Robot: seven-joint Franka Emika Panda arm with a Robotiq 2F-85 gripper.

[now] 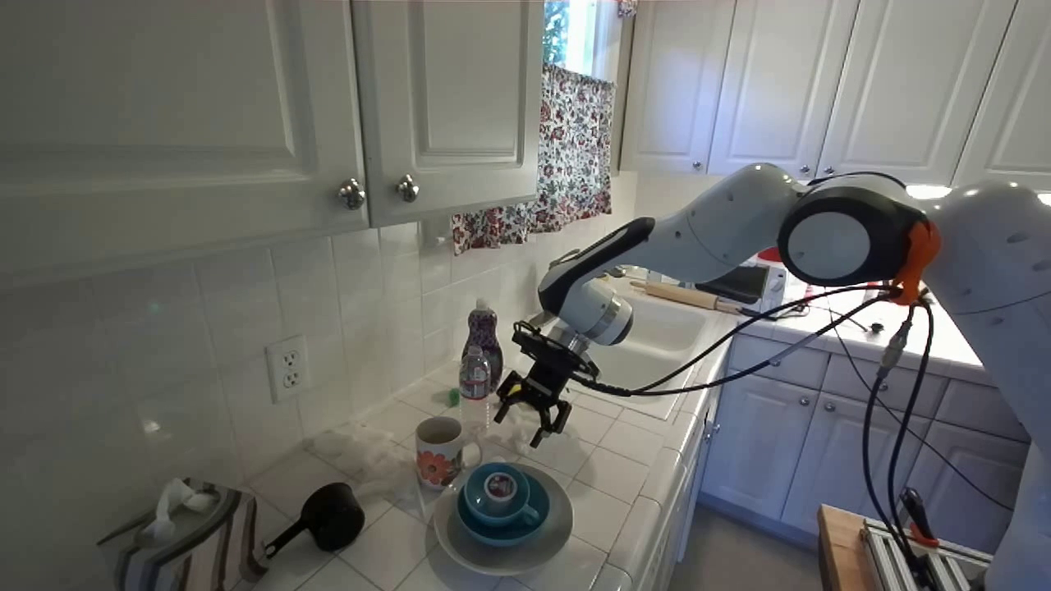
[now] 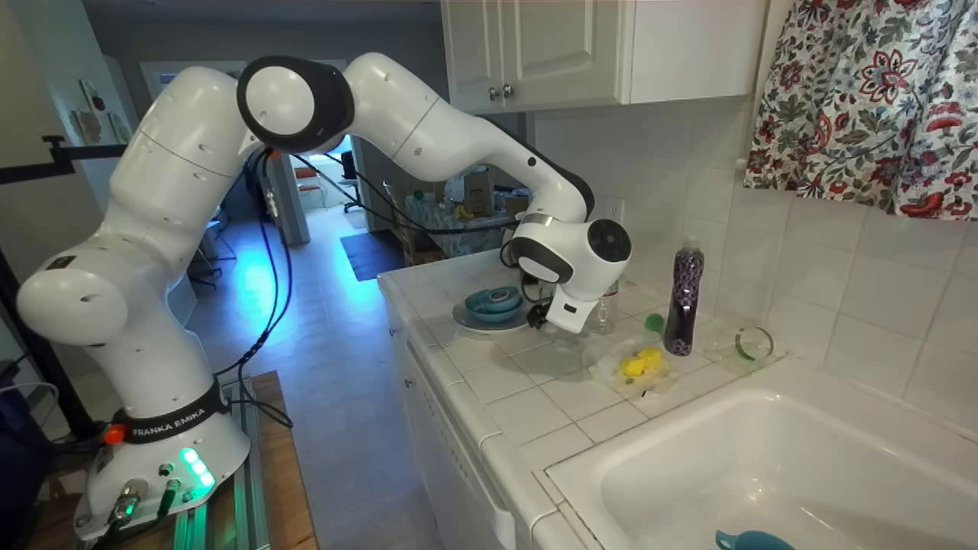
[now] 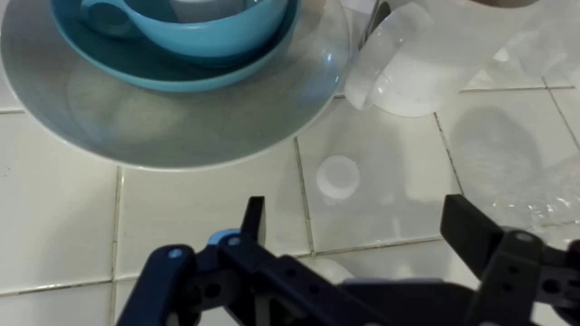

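My gripper (image 1: 520,428) hangs over the tiled counter beside the stacked dishes, its fingers wide apart and empty. In the wrist view the two dark fingers of the gripper frame bare tile. Just beyond them lies a small white round cap-like thing (image 3: 338,177) on the counter. A blue cup (image 1: 495,489) sits in a blue bowl (image 1: 495,535) on a grey plate (image 1: 552,542), with a small labelled container (image 1: 499,486) inside the cup. Behind the plate stands a flowered mug (image 1: 438,455). In exterior view 2 the arm hides most of my gripper.
A clear bottle (image 1: 475,389) and a dark purple bottle (image 2: 684,298) stand near the wall. Yellow items (image 2: 641,362) lie towards the sink (image 2: 733,458). A black pot (image 1: 332,516) is at the left. Tiles along the counter's front edge are clear.
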